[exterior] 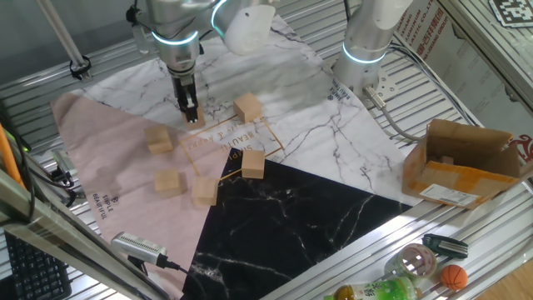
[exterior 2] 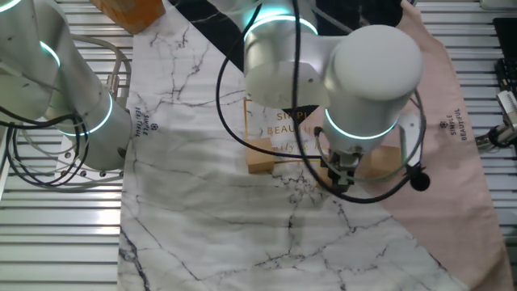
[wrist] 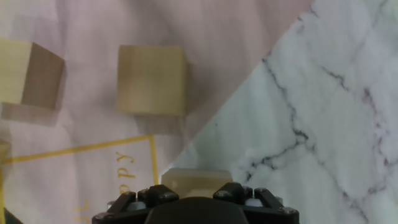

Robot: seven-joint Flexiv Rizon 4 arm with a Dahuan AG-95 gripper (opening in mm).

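Note:
My gripper [exterior: 191, 117] points down near the back of the cloth, shut on a wooden block [exterior: 197, 122] that shows partly behind its fingers. In the wrist view the block [wrist: 196, 179] sits at the bottom edge between the two fingers, its lower part hidden. I cannot tell whether it touches the cloth. Another wooden block [exterior: 247, 107] stands to its right, and one more [exterior: 159, 139] lies to the front left. Farther forward are blocks on the pink part [exterior: 168, 182], at the pink-black border [exterior: 205, 191] and on the black corner [exterior: 253, 164].
An open cardboard box [exterior: 454, 171] stands at the right, beyond the cloth. My arm's base [exterior: 364, 62] rises at the back right. A bottle [exterior: 379, 290], a clear cup [exterior: 415, 261] and a small orange ball [exterior: 453, 277] lie at the front right. The black cloth area [exterior: 275, 233] is mostly bare.

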